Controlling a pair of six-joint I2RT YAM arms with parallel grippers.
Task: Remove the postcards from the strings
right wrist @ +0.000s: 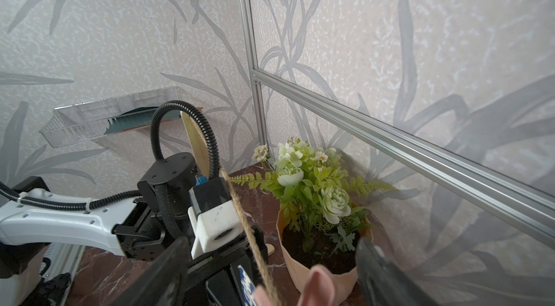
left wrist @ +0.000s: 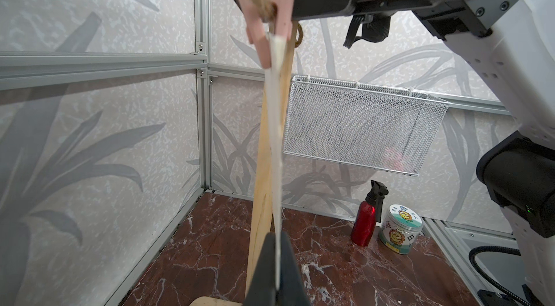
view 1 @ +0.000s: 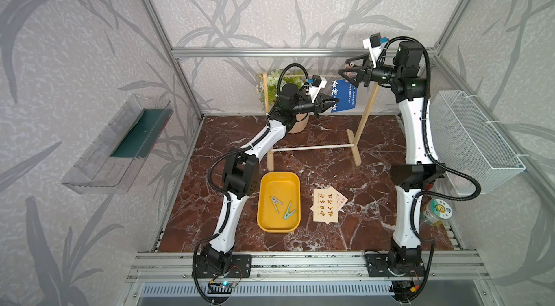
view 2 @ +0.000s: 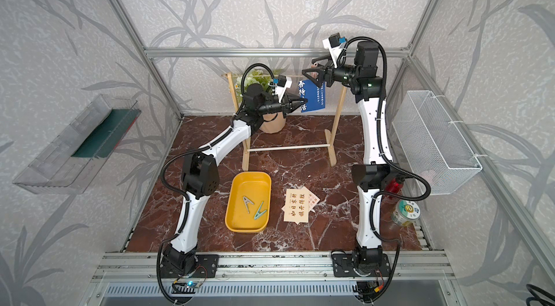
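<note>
A blue postcard (view 1: 347, 96) with white writing hangs at the stand's string (right wrist: 248, 233), clipped by a pink clothespin (left wrist: 285, 2). Its lower left edge sits between the fingertips of my left gripper (view 1: 335, 101), which is shut; the left wrist view shows the card (left wrist: 276, 190) edge-on, running down into the fingers (left wrist: 266, 271). My right gripper (view 1: 345, 67) is part open at the card's top, its fingers (right wrist: 164, 274) spread on either side of the clothespin (right wrist: 319, 285). Cards taken from view of the string lie stacked on the table, a cream postcard (view 1: 325, 206) on top.
A yellow tray (view 1: 279, 176) holding two blue clothespins (view 1: 289, 211) stands at front centre. A potted plant (right wrist: 321, 202) is behind the stand. The wooden post (view 1: 366, 115) rises under my right gripper. A spray bottle (left wrist: 363, 222) and a jar (left wrist: 400, 229) stand at right.
</note>
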